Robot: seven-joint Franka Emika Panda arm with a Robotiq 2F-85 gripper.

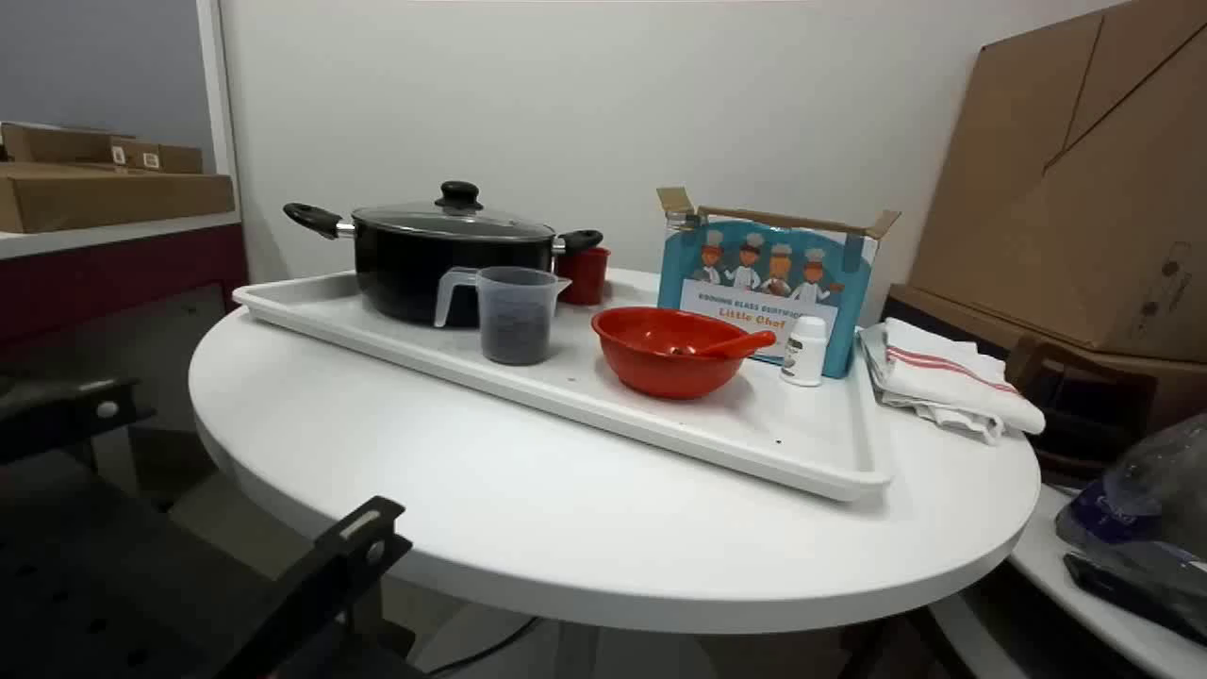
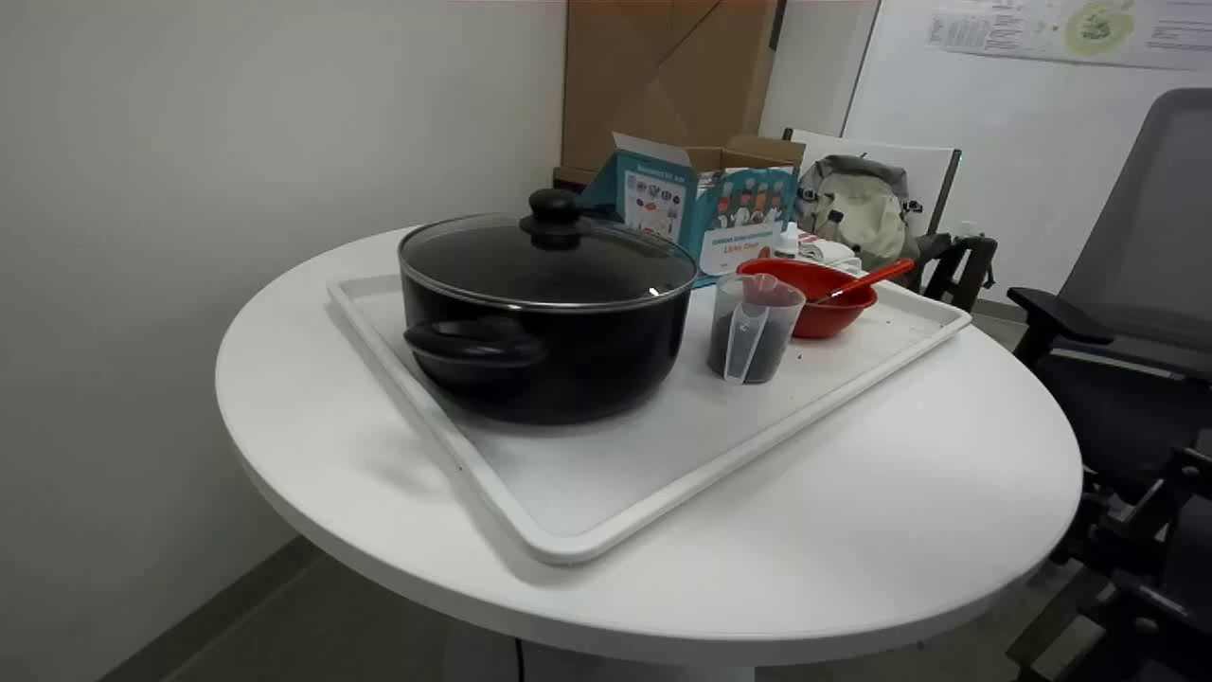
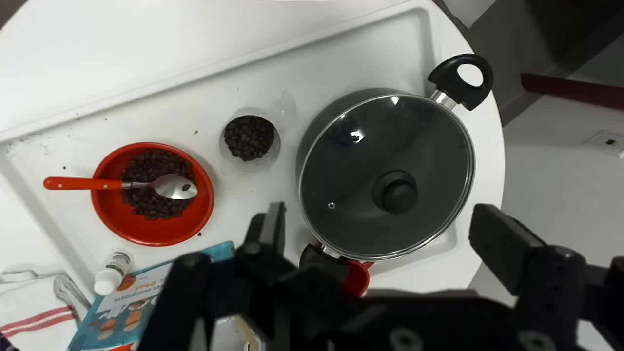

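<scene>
In the wrist view my gripper is open, its fingers spread wide above the tray with nothing between them. Below it stands a black pot [image 2: 545, 358] covered by a glass lid [image 3: 351, 158] with a black knob [image 3: 399, 192]. Beside the pot is a clear measuring cup [image 1: 520, 311] holding dark beans [image 3: 249, 137]. A red bowl [image 3: 155, 231] also contains beans, and a red-handled spoon [image 3: 85, 184] rests across it. Behind the pot, a red cup [image 1: 585, 277] is partly hidden. Neither exterior view shows the gripper.
A white tray [image 1: 634, 424] carries these things on a round white table [image 1: 453, 498]. An open-topped blue box [image 1: 758, 283], a white bottle [image 1: 804, 353] and a folded towel [image 1: 950, 373] sit at the bowl's end. The table's front strip is clear.
</scene>
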